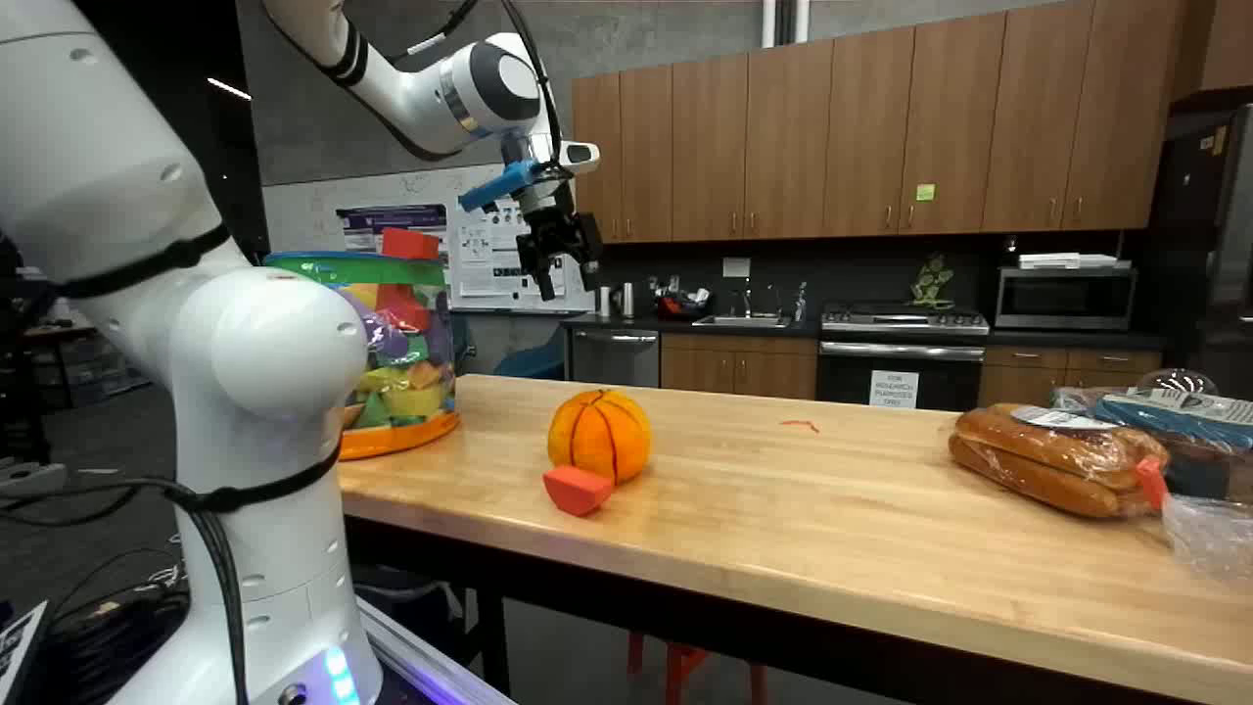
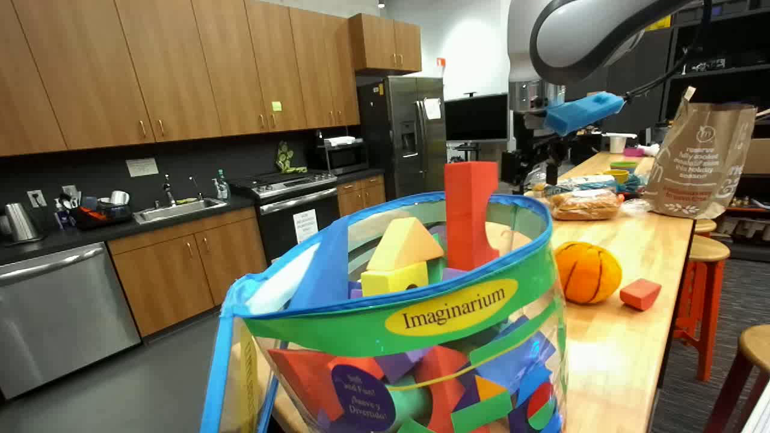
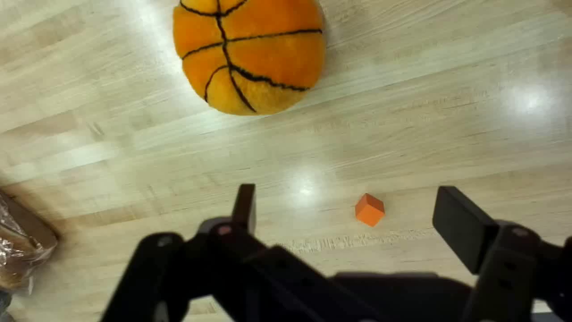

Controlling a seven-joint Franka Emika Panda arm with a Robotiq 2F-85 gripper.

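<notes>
High above the table, my gripper hangs open with nothing held. In the wrist view its two dark fingers stand wide apart. A small orange cube lies on the wood well below, appearing between them, nearer the right finger. The plush orange basketball rests at the top of that view. In exterior view 1 a red block sits in front of the ball; I cannot tell whether it is the cube. A clear zip bin full of foam blocks stands at one table end, with a tall red block sticking out.
Bagged bread and other packages lie at the table's far end, near a brown paper bag. A thin red scrap lies towards the back edge. Much of the wooden tabletop between ball and bread is clear.
</notes>
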